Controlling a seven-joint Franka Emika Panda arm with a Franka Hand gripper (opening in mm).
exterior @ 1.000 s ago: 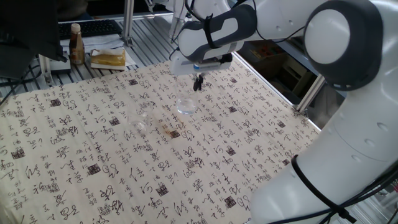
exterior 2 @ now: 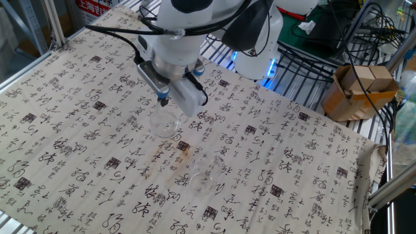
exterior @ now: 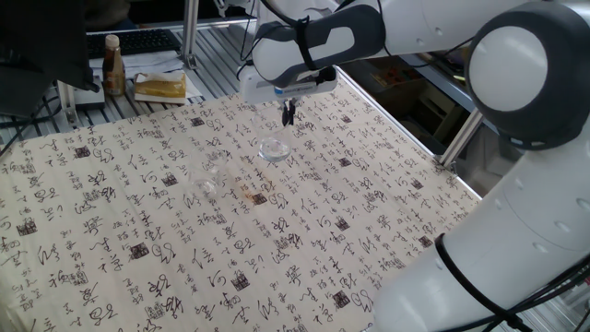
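Observation:
The gripper (exterior: 289, 112) is at the far side of the cloth-covered table, its dark fingers close together at the upper right side of a clear glass (exterior: 273, 149). It appears shut on that glass's wall, though the transparent edge is hard to make out. In exterior view 2 the white gripper body hides most of the fingers, and the same clear glass (exterior 2: 165, 123) shows below them. Another clear vessel (exterior: 210, 183) stands apart on the cloth, and exterior view 2 shows this faint vessel (exterior 2: 203, 183) nearer the front.
A brownish stain (exterior: 251, 192) marks the patterned cloth (exterior: 184, 267) between the vessels. Behind the cloth are a sauce bottle (exterior: 113, 66) and a yellow packet (exterior: 160, 88). An open cardboard box (exterior 2: 359, 94) sits at the right in exterior view 2. Much of the cloth is bare.
In exterior view 1 the gripper has shifted up and slightly left in the picture. The nearby glass has shifted the same way with it; the other vessel has stayed put.

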